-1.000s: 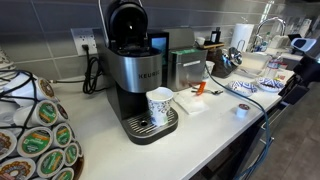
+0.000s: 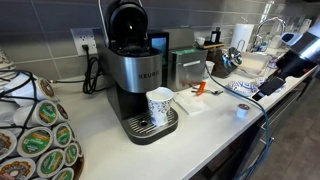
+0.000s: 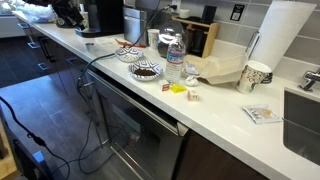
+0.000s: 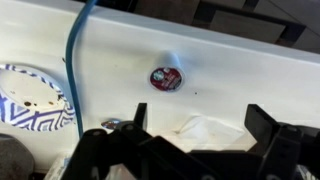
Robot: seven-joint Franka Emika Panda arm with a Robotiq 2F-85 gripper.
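Note:
A small white pod stands by itself near the counter's front edge; the wrist view shows its reddish, patterned lid. My gripper is open, its two black fingers wide apart with nothing between them. In that view the pod lies beyond the fingertips, apart from them. From the right, the arm reaches over the counter. A black and silver Keurig coffee maker has its top raised, and a patterned paper cup sits on its drip tray.
A rack of pods fills the left. A blue cable runs across the counter beside a patterned plate. A white napkin lies near the gripper. Farther along are a bowl and a water bottle.
The arm has risen and moved left along the counter, closer to the pod. The pod, coffee maker and cup have stayed put.

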